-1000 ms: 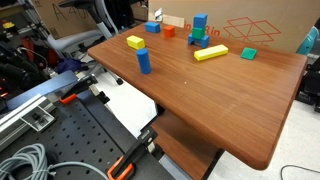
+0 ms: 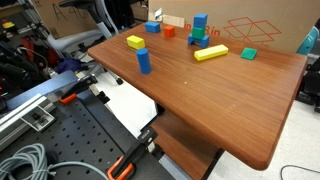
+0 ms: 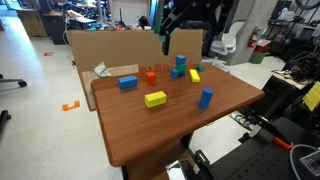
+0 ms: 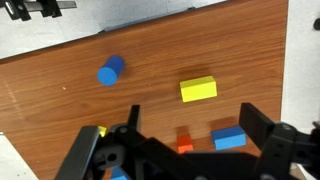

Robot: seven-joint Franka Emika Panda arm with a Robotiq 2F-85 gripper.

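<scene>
High over the table, my gripper (image 3: pixel 186 50) hangs open, its fingers wide apart and nothing between them. From the wrist view the open gripper looks down on a yellow block (image 4: pixel 198 89), which lies far below on the table. A blue cylinder (image 2: pixel 144 62) stands upright near the table's edge. Behind the yellow block (image 3: pixel 155 99) are a blue block (image 3: pixel 128 82) and a small red block (image 3: pixel 151 76). Blue and green pieces form a stack (image 2: pixel 199 30) at the back. A long yellow block (image 2: pixel 211 53) and a flat green piece (image 2: pixel 248 53) lie to its right.
Much of the brown table (image 2: pixel 230 100) is clear on the right in exterior view 1. A cardboard panel (image 3: pixel 120 48) stands along the back edge. A black base plate (image 2: pixel 80 140) with cables lies beside the table.
</scene>
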